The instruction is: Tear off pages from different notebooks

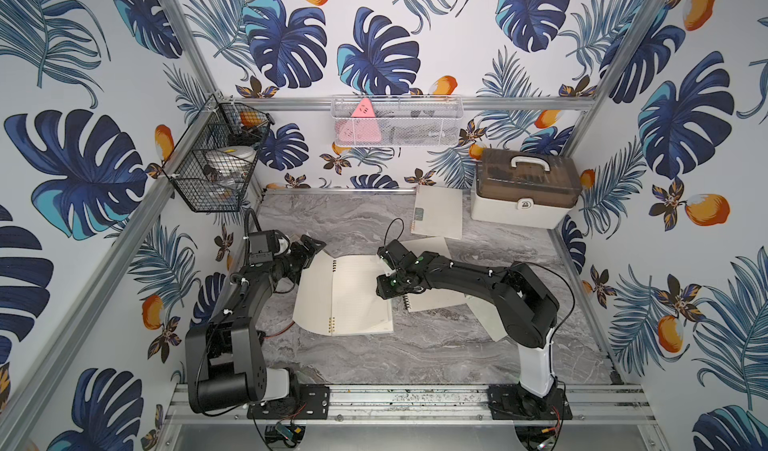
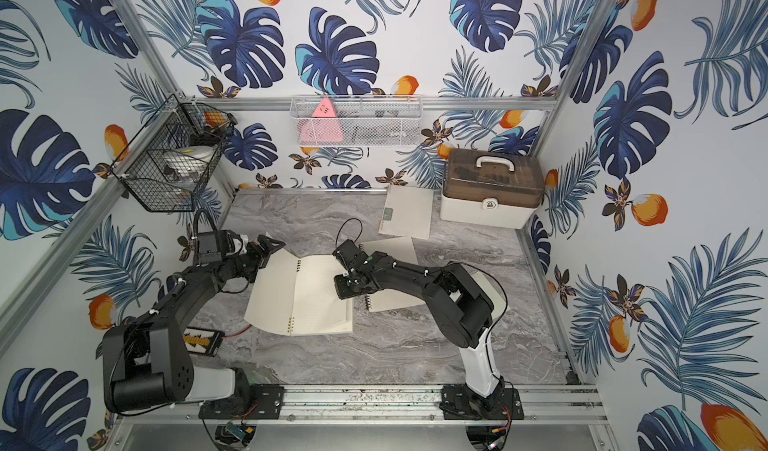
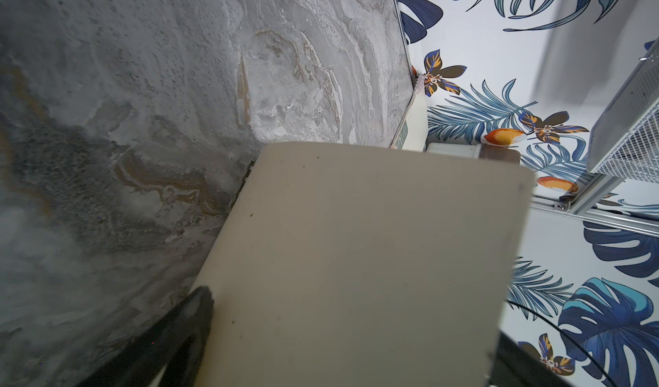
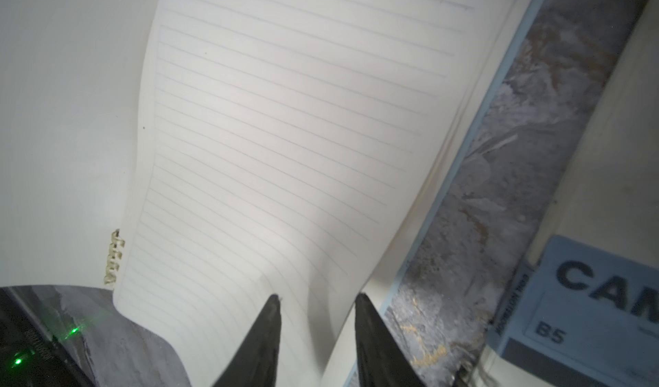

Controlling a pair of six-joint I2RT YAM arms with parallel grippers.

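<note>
An open spiral notebook lies at the left of the table, lined pages facing up. My left gripper is at the top of its left cover, which stands raised between the fingers in the left wrist view and hides whether they touch it. My right gripper is at the right edge of the top lined page, its fingertips apart on either side of the slightly lifted edge. A second notebook, partly under the right arm, and a closed notebook lie to the right and behind.
A lidded storage box stands at the back right. A paper sheet lies under the right arm. A black wire basket and a white mesh basket hang on the walls. The back left of the table is clear.
</note>
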